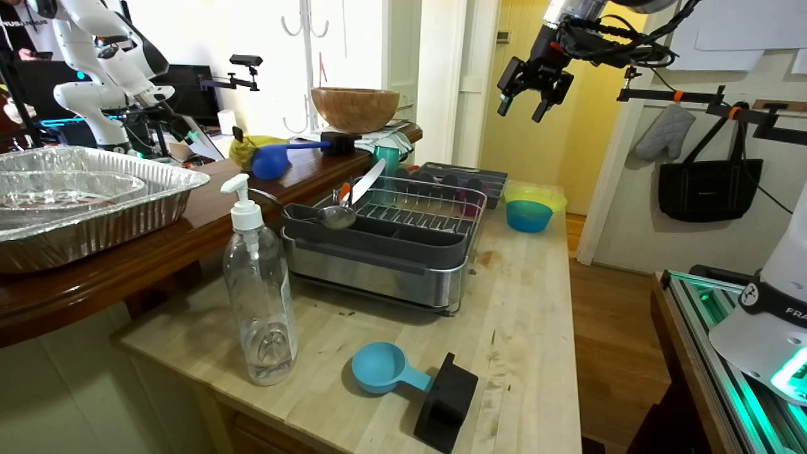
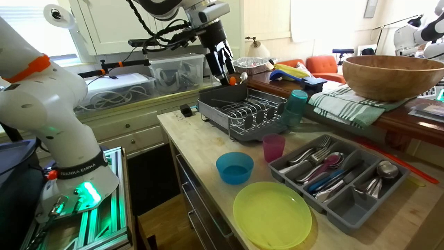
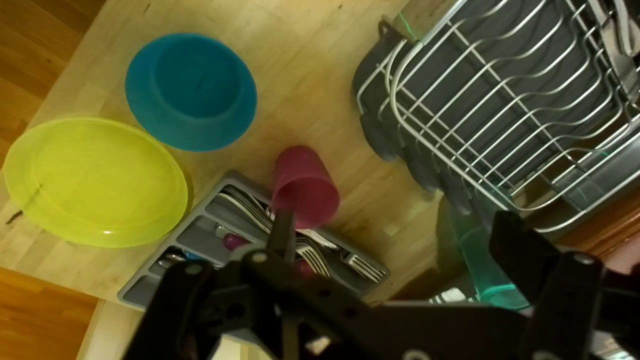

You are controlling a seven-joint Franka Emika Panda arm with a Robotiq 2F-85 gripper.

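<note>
High over the counter hangs my gripper (image 1: 521, 113), open with nothing between its fingers. Looking down in the wrist view, I see a magenta cup (image 3: 307, 189) close to the left finger, well below it. Left of the cup are a blue bowl (image 3: 192, 91) and a yellow plate (image 3: 96, 182). The grey cutlery tray (image 2: 278, 173), with forks, spoons and knives, is partly hidden by my gripper in the wrist view. To the right stands a wire dish rack (image 3: 510, 90); a teal cup (image 3: 495, 279) is beside its end, partly behind the right finger.
A clear pump bottle (image 1: 261, 318) and a blue scoop with a black handle block (image 1: 446, 408) occupy the near counter. Utensils rise from the rack's caddy (image 1: 378, 234). A wooden bowl (image 1: 354, 110) and foil trays (image 1: 159, 204) sit on the raised ledge. Bare counter lies right of the rack.
</note>
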